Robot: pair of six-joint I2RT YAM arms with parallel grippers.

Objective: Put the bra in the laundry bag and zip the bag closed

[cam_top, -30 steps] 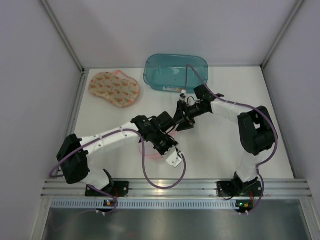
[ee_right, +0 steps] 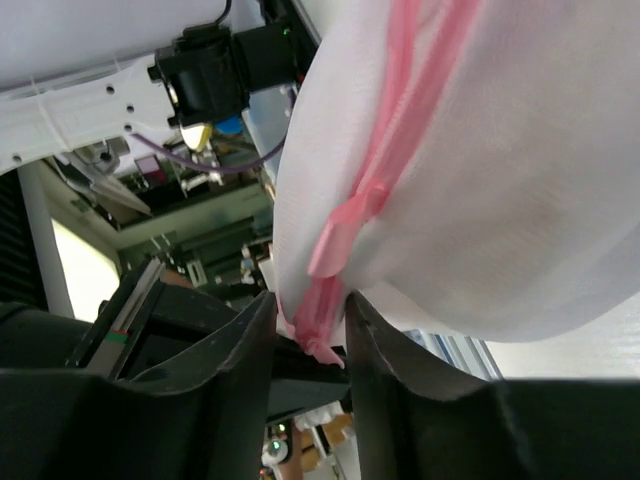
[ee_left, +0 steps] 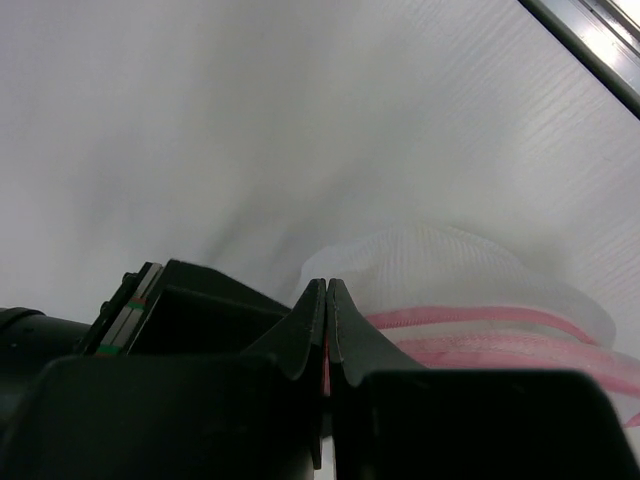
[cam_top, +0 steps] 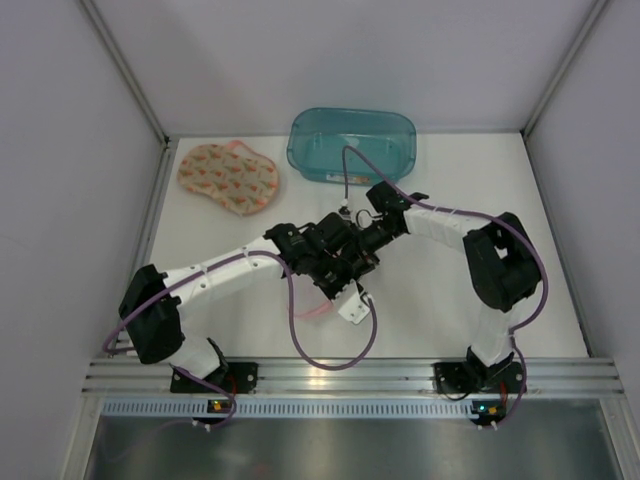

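Observation:
The laundry bag is white mesh with pink trim; in the top view only a bit of its pink edge (cam_top: 318,310) shows below the arms. My left gripper is shut, and a sliver of pink from the bag (ee_left: 470,265) shows between its fingers. Around the bag's pink strip (ee_right: 345,230), the fingers of my right gripper stand part open, the strip's end lying between them. The bra (cam_top: 230,178), tan and patterned with a pink strap, lies flat at the table's back left, apart from both grippers.
A teal bin (cam_top: 352,145) stands at the back middle. Both arms crowd together over the table's centre and hide much of the bag. The right side of the white table (cam_top: 470,170) is clear.
My right gripper has moved left and down in the top view, close against the left one. The left arm has shifted only slightly to the right. The bra has not moved.

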